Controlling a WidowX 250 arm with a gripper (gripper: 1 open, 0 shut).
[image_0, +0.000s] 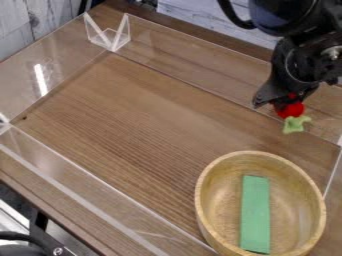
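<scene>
The dark gripper (282, 100) is at the right side, low over the wooden table, at a red object (291, 109) with a light green part (294, 124) below it, like a strawberry or similar toy. Whether the fingers are closed on it is hard to tell; the gripper hides part of it.
A wooden bowl (218, 209) holding a green rectangular block (255, 212) stands at the bottom right. A clear plastic holder (110, 32) is at the back left. The middle of the table (134, 120) is bare.
</scene>
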